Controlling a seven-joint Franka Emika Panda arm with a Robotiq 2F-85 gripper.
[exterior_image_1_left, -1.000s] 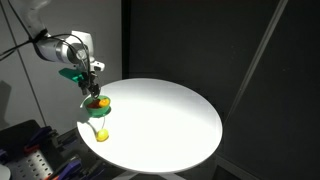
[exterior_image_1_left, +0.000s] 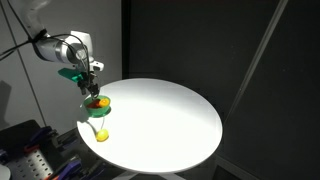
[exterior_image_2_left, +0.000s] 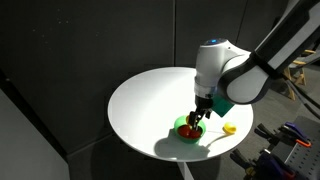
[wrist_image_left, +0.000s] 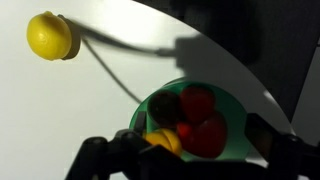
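Observation:
A green bowl (exterior_image_1_left: 97, 111) stands on the white table near the robot's base. In the wrist view the bowl (wrist_image_left: 238, 118) holds an orange-yellow fruit (wrist_image_left: 166, 139), two red rounded items (wrist_image_left: 210, 136) and a darker one (wrist_image_left: 165, 107). My gripper is open above the bowl, its dark fingers spread on either side of the contents. Whether the fingers touch anything in the bowl cannot be made out. A yellow lemon (wrist_image_left: 49, 36) lies on the table outside the bowl.
Most of the round white table (exterior_image_1_left: 165, 105) is bare, with free room away from the robot. The table's curved edge passes close by the bowl and the lemon. Dark equipment (exterior_image_1_left: 30, 140) stands beside the table, by the base.

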